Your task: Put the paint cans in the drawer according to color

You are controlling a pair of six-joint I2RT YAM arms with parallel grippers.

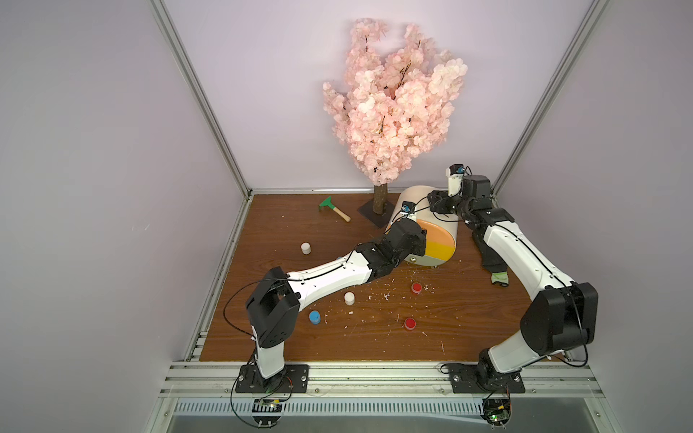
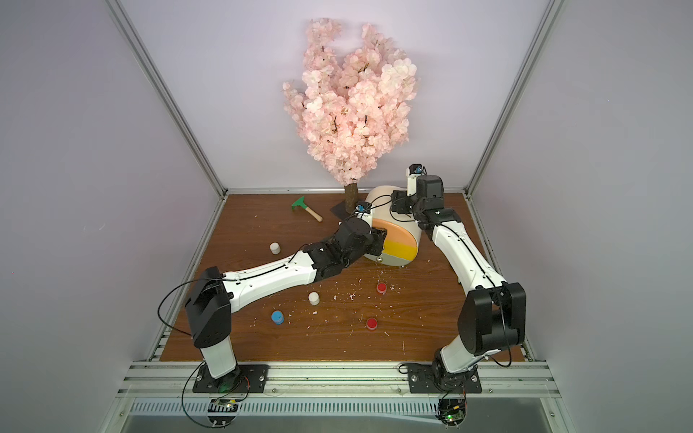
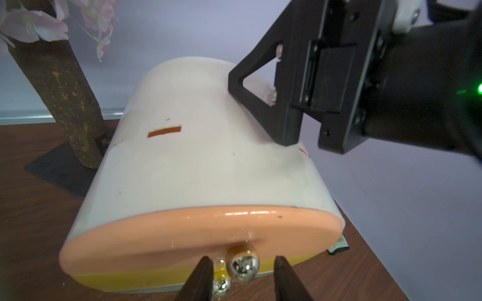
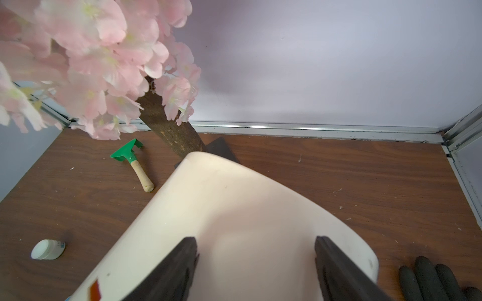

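The white drawer unit (image 3: 190, 150) has an orange front above a yellow one, with silver knobs (image 3: 243, 262). My left gripper stands open at the unit's front, its fingers (image 3: 202, 281) on either side of the upper knob. Over the unit's top hangs my right gripper, fingers apart with nothing between them. On the table are two red paint cans (image 1: 416, 288) (image 1: 410, 324), two white cans (image 1: 306, 248) (image 1: 349, 298), and a blue can (image 1: 314, 316). Another blue can is mostly hidden by the left arm.
Behind the unit's left side stands a pink blossom tree (image 1: 380, 198) on a dark base. A green-headed tool (image 1: 334, 208) lies at the back left, and a dark glove (image 1: 491, 258) to the unit's right. Table room is clear at front right.
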